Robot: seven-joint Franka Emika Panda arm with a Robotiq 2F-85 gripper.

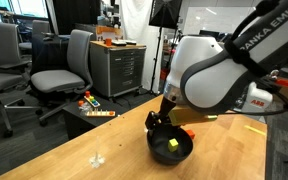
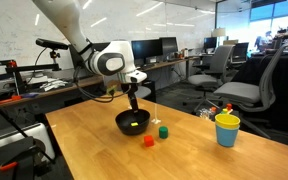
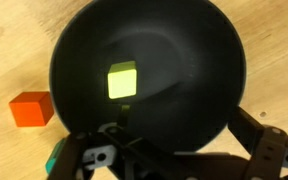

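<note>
A black bowl stands on the wooden table, with a yellow-green cube lying on its inside floor. The same cube shows in exterior view 2 within the bowl. My gripper hangs just above the bowl, apart from the cube. In the wrist view its dark fingers are spread wide at the lower edge, so it is open, with nothing held. An orange-red cube rests on the table beside the bowl.
A green object sits near the red cube. A blue and yellow bucket stands farther right, with colourful items behind it. A dark box with colourful pieces is at the table's far edge. The table's front left is clear.
</note>
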